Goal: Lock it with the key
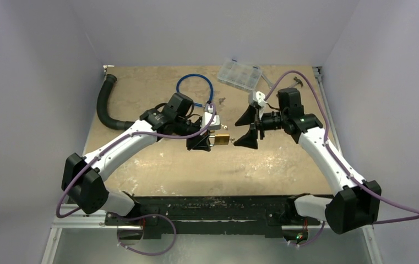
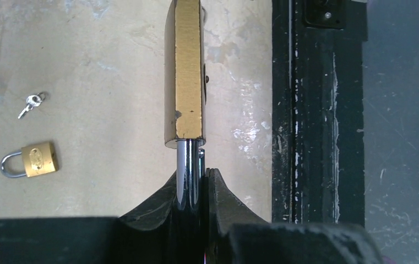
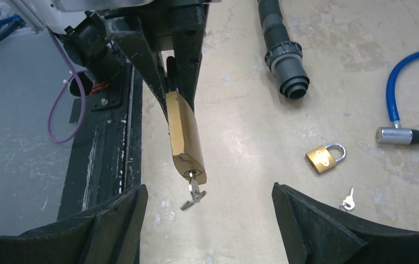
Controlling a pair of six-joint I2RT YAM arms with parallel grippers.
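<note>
A large brass padlock [image 1: 222, 139] hangs in the air by its shackle, which my left gripper [image 1: 202, 144] has shut on. Its brass body [image 2: 189, 77] and one steel shackle leg [image 2: 188, 170] show in the left wrist view. From the end of the padlock a silver key [image 3: 195, 191] sticks out of the keyhole in the right wrist view. My right gripper stands wide open, its fingers apart on either side of the key and not touching it. Whether the shackle is fully pushed in is unclear.
On the table lie a smaller brass padlock [image 3: 321, 159], a small key [image 3: 348, 202], a blue cable lock [image 1: 194, 75] and a black hose [image 1: 104, 104]. A clear box [image 1: 240, 74] and a hammer [image 1: 297, 82] are at the back. The front table area is free.
</note>
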